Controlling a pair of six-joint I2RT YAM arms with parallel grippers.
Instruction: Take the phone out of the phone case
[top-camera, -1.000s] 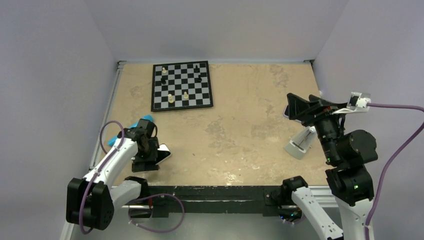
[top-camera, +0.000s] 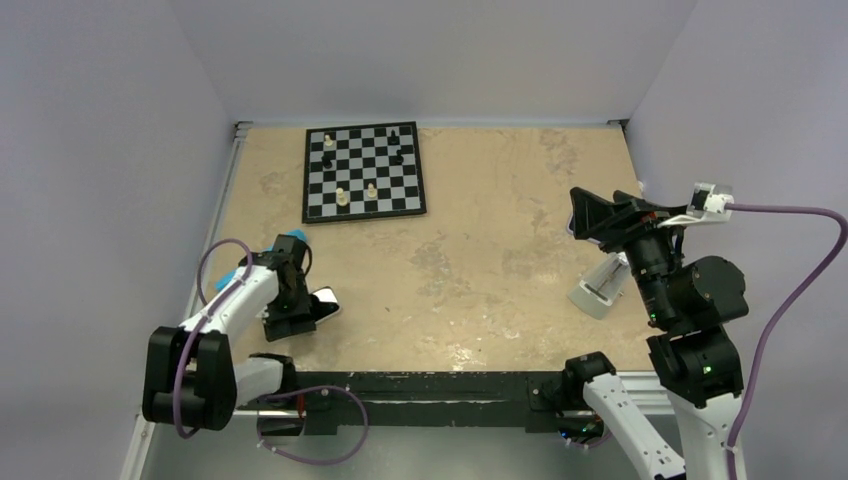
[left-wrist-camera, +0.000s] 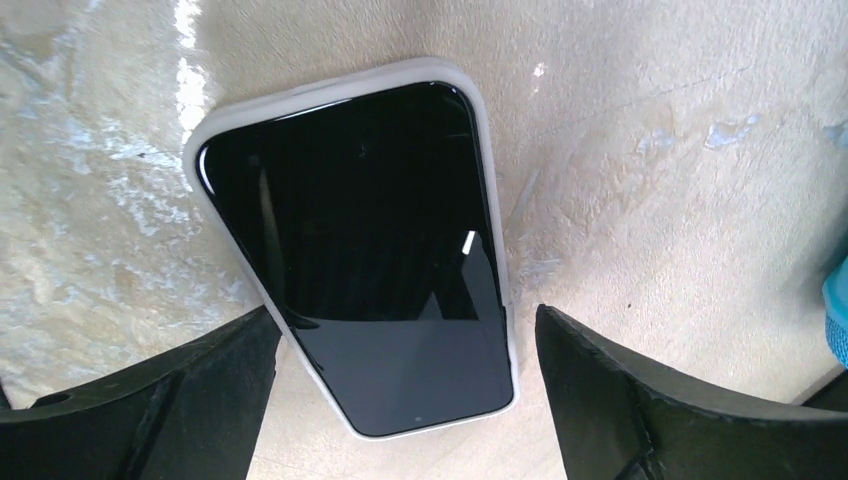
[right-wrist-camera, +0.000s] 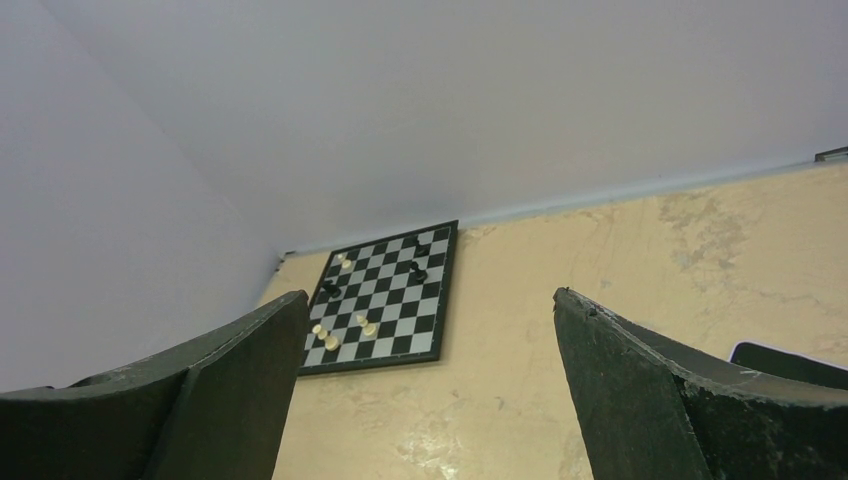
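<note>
The phone (left-wrist-camera: 370, 240) lies face up with its dark screen showing, framed by the pale rim of its case (left-wrist-camera: 484, 130). From the top view only part of the phone (top-camera: 325, 303) shows beside my left gripper (top-camera: 300, 320). In the left wrist view my left gripper is open, its fingers to either side of the phone's lower half, with nothing held. Far off at the right of the table, my right gripper (top-camera: 592, 212) hangs open and empty, away from the phone.
Behind the left arm is a blue object (top-camera: 292, 238), partly covered. A chessboard (top-camera: 415, 210) with several pieces lies at the back. Near the right edge stands a grey-white holder (top-camera: 592, 300), with a dark pale-rimmed item (right-wrist-camera: 790, 365) nearby. The table's middle is clear.
The left arm has shifted slightly, its rear part moving up and right in the top view, while its gripper stays beside the phone. The right arm has barely moved. The phone stays in place.
</note>
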